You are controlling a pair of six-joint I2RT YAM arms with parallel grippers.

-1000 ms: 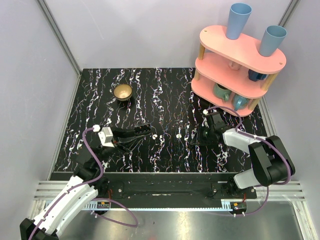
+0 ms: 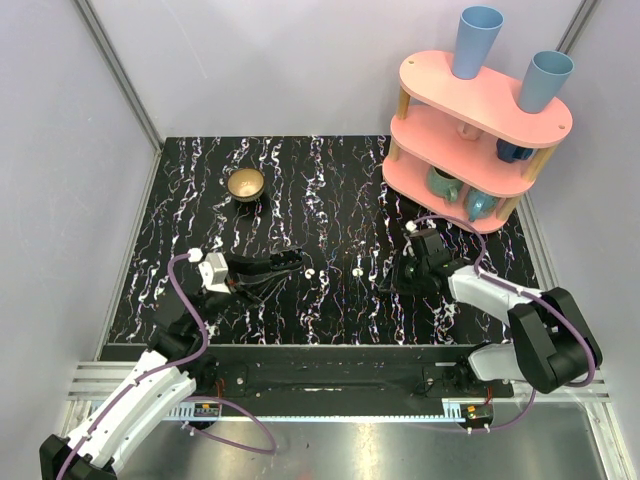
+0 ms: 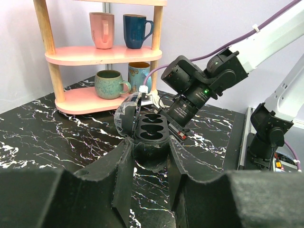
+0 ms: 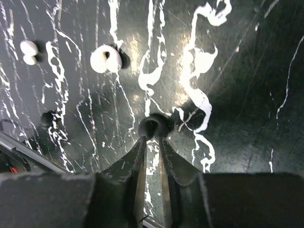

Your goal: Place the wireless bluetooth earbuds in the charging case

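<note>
My left gripper is shut on the black charging case [image 3: 152, 129], holding it above the table. The case's clear lid [image 3: 126, 117] stands raised, and round dark recesses show in its top. In the right wrist view, a black earbud [image 4: 156, 126] lies at the fingertips of my right gripper. A narrow gap remains between those fingers, and I cannot tell whether they touch the earbud. Further off is a white ring-shaped earbud [image 4: 106, 59], with a smaller white piece [image 4: 29, 52] beyond it and another small black piece [image 4: 47, 118] nearby.
A pink tiered shelf [image 2: 468, 142] with cups and mugs stands at the back right. On the left, towards the back, sits a brass-coloured bowl [image 2: 246, 184]. Black marbled table [image 2: 330, 190] lies clear between bowl and shelf.
The right arm has shifted slightly, its elbow dropping lower and to the right, while its gripper stays about where it was. The left arm and the case look unmoved.
</note>
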